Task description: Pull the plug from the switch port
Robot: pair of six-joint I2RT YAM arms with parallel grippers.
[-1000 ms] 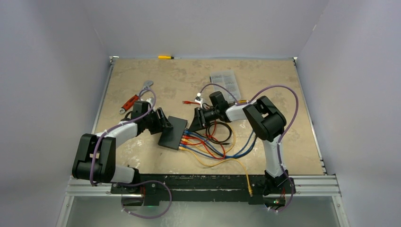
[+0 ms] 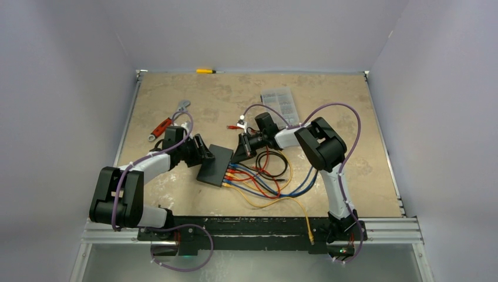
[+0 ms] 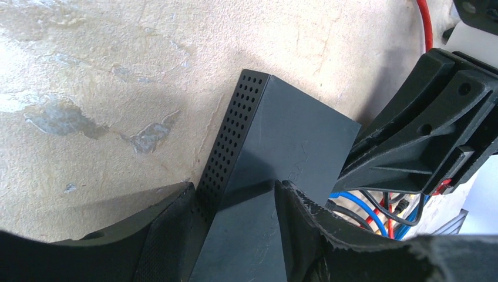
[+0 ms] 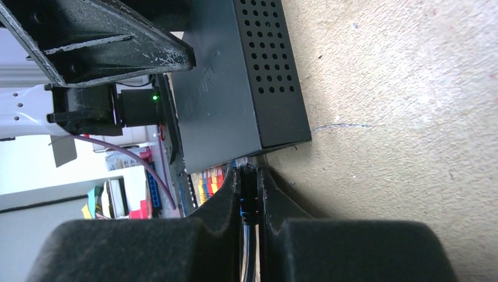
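Note:
The switch is a flat dark box (image 2: 215, 165) on the table, cables running from its right side. My left gripper is partly open at the box's left edge, one finger beside the perforated side wall (image 3: 233, 130) and the other over the top face. At the other end, my right gripper is shut on a black plug (image 4: 249, 202), whose cable trails back between the fingers. The plug's front meets the port side of the switch (image 4: 220, 100); how deep it sits is hidden. From above, the right fingers (image 2: 241, 154) cover this plug.
Red, blue and yellow cables (image 2: 276, 197) spread right of the switch, near a coiled black cable (image 2: 287, 170). A wrench (image 2: 161, 128) lies behind the left arm, a clear parts box (image 2: 281, 103) behind the right. The far middle of the table is clear.
Over the last second my right gripper has moved slightly left, up to the switch's port side. The switch and the left arm look unmoved.

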